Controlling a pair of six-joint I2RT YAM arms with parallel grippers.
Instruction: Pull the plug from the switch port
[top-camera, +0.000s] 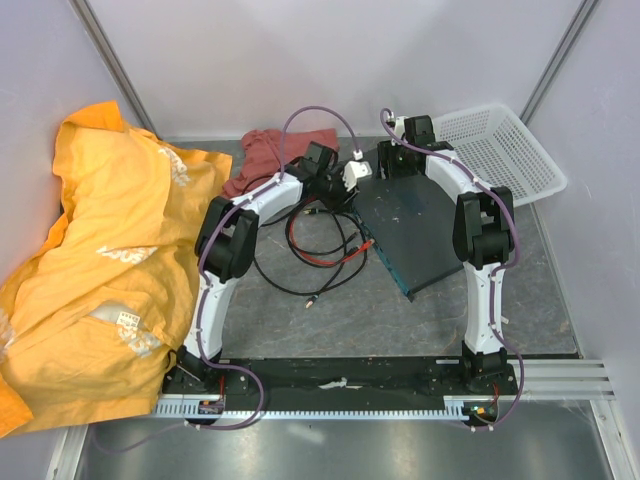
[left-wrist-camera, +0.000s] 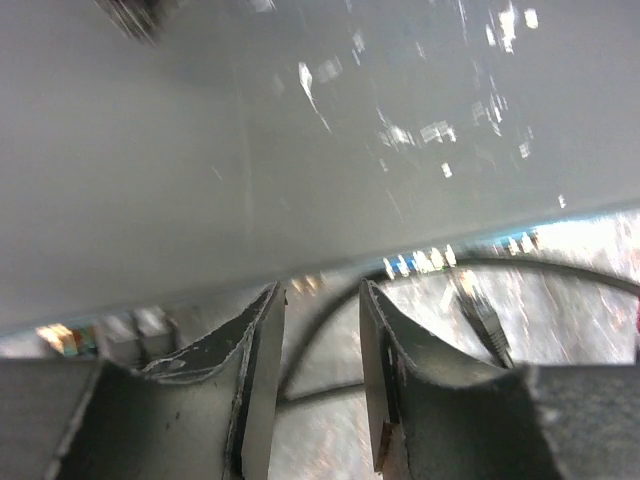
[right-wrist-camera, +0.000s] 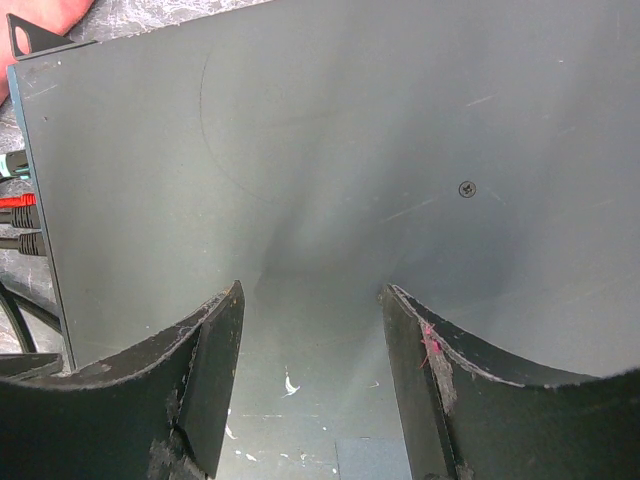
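The dark, flat switch (top-camera: 415, 225) lies on the table right of centre, its blue-edged port side (top-camera: 385, 250) facing left. In the right wrist view, a red plug (right-wrist-camera: 18, 201), two black plugs (right-wrist-camera: 26, 243) and a dark plug with a green end (right-wrist-camera: 14, 166) sit along that edge. My left gripper stands open at the port side, beneath a large blurred grey surface. A black cable (left-wrist-camera: 318, 325) shows beyond the gap between its fingers; no plug is clearly held. Over the switch's far lid, my right gripper is open and empty.
Coiled black and red cables (top-camera: 325, 262) with loose connector ends lie left of the switch. A red cloth (top-camera: 270, 155) rests at the back, a white basket (top-camera: 505, 150) at back right, yellow fabric (top-camera: 110, 260) on the left. The front table area is bare.
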